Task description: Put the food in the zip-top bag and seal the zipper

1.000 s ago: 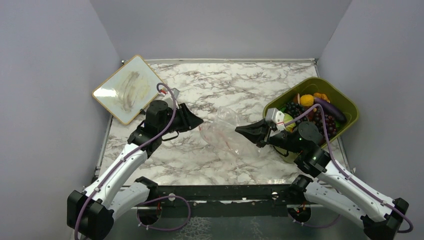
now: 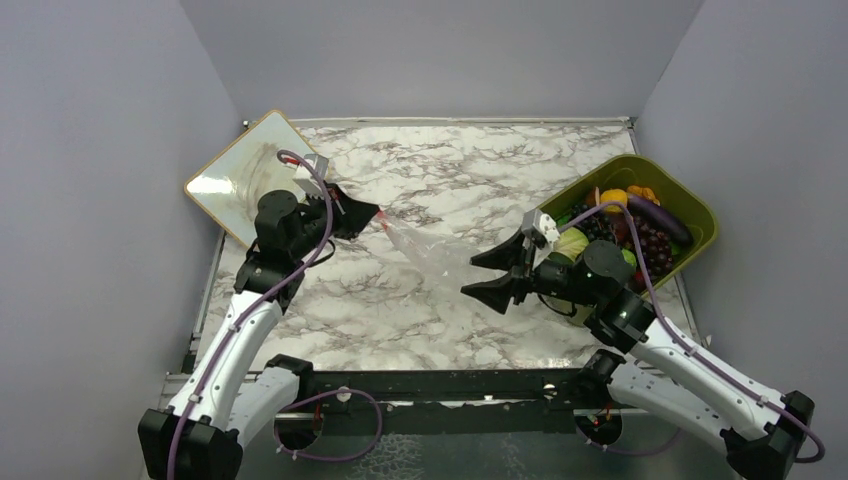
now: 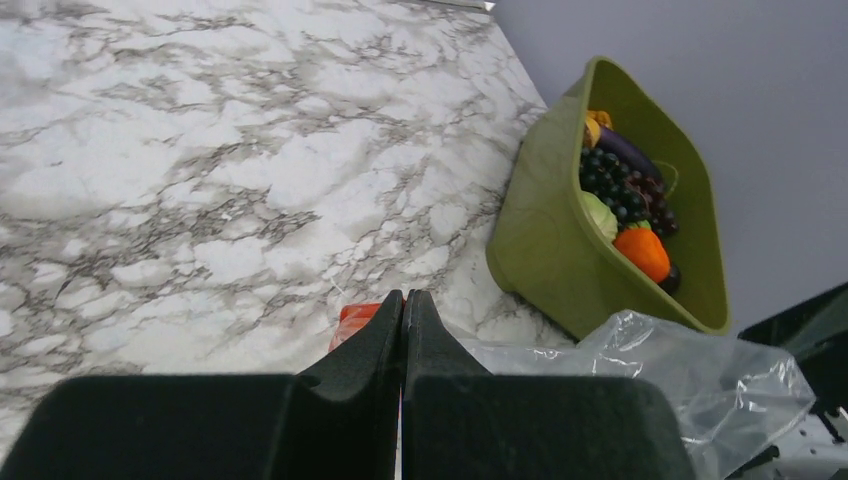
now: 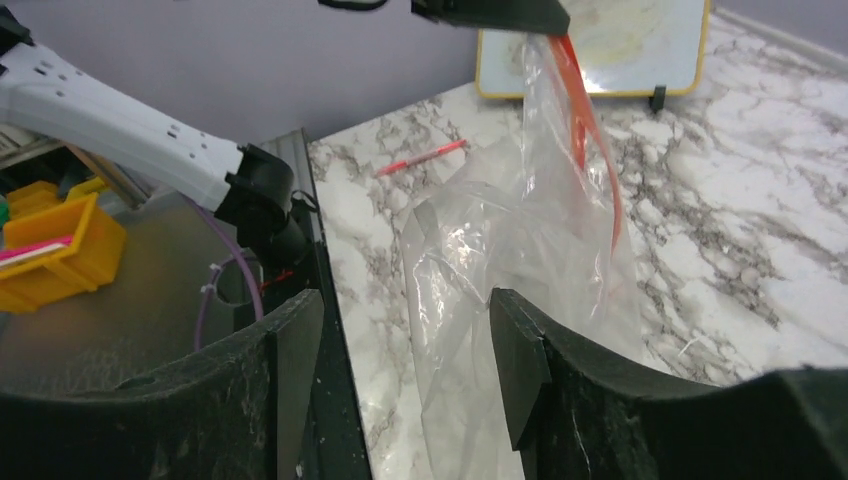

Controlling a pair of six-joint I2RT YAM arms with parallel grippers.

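The clear zip top bag (image 2: 428,248) with its red edging hangs from my left gripper (image 2: 379,211), stretched toward the right arm. In the left wrist view the fingers (image 3: 350,350) are shut on the bag's red-edged part, and its clear film (image 3: 690,375) trails right. My right gripper (image 2: 468,277) stands open at the bag's other end. In the right wrist view the bag (image 4: 540,240) hangs beyond the parted fingers (image 4: 515,330); I see none of it pinched. No food shows inside it. Grapes, an eggplant (image 2: 661,217) and other food lie in the green bin (image 2: 708,230).
The green bin stands close behind the right forearm. A whiteboard (image 2: 235,185) lies at the left back, partly beneath the left arm. A red pen (image 4: 420,158) rests on the table. The back middle of the marble table (image 2: 470,160) is free.
My left gripper has moved left and back, drawing the bag out into a narrow stretch. The right gripper has gone from closed to open, its arm nearly in place.
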